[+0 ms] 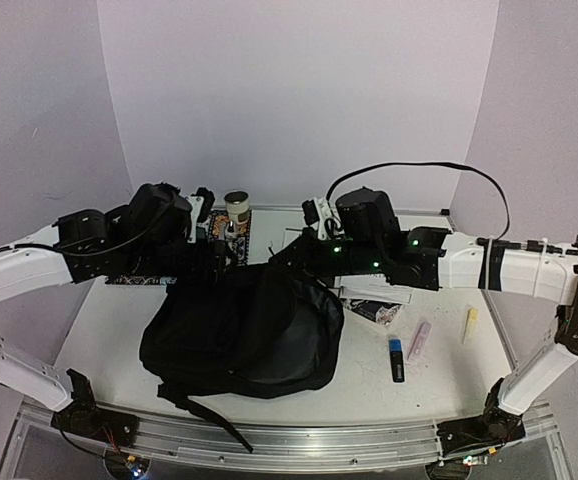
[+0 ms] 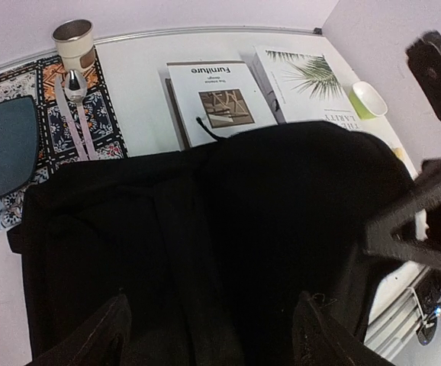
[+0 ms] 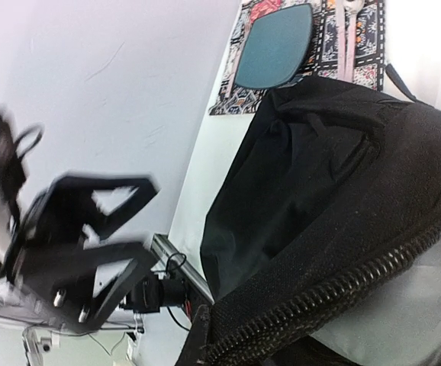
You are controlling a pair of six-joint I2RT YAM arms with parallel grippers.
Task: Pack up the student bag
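A black bag (image 1: 234,335) lies on the table in front of both arms, its mouth partly spread toward the right and its grey lining (image 3: 411,305) showing. My left gripper stands open above the bag, its fingers wide apart with nothing gripped; the right wrist view also shows its fingers parted. At the bag's upper edge, my right gripper (image 1: 281,260) is shut on the fabric beside the zipper (image 3: 342,286); its fingertips are mostly hidden by cloth. Behind the bag lie a Furniture book (image 2: 220,99) and a second white book (image 2: 308,84).
On the patterned mat (image 2: 22,76) at back left are a blue-grey plate (image 2: 3,149), a knife, a spoon (image 2: 75,88) and a metal cup (image 2: 74,42). A blue-capped marker (image 1: 396,362), a pink item (image 1: 419,340) and a yellow one (image 1: 470,325) lie right.
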